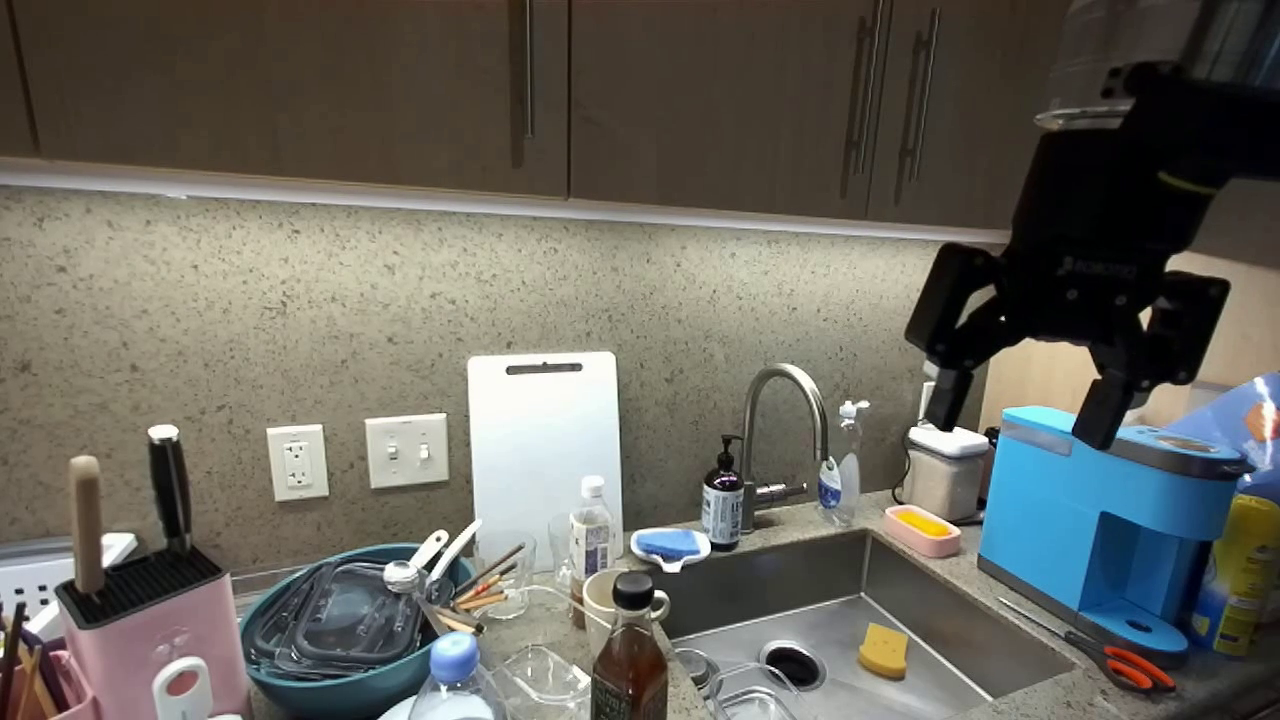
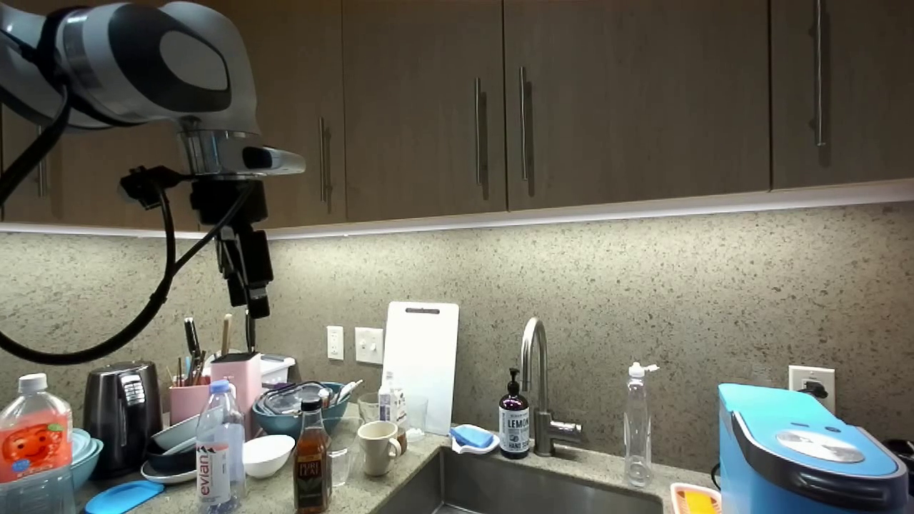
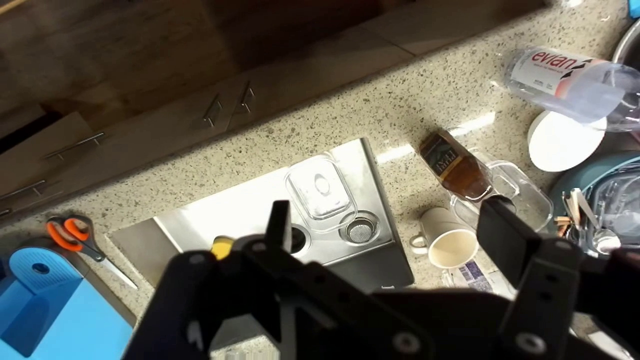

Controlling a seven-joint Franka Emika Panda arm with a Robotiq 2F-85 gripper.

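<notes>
My gripper (image 1: 1023, 420) hangs high in the air, open, its two black fingers wide apart with nothing between them. The wrist view looks down past the gripper onto the sink (image 3: 240, 198) and counter. A yellow sponge (image 1: 883, 650) lies on the sink floor right of the drain; the gripper's black body partly covers this sponge (image 3: 222, 247) in the wrist view. In the sink also sits a clear plastic container (image 3: 321, 187). A brown bottle (image 3: 459, 165) and a cream mug (image 3: 451, 241) stand on the counter beside the sink.
A blue coffee machine (image 1: 1056, 516) and orange-handled scissors (image 1: 1128, 668) are right of the sink. Left are a teal bowl of containers (image 1: 276, 672), an Evian bottle (image 2: 218, 454) and a pink knife block (image 1: 156, 636). The faucet (image 1: 786, 378) rises behind the sink; cabinets hang overhead.
</notes>
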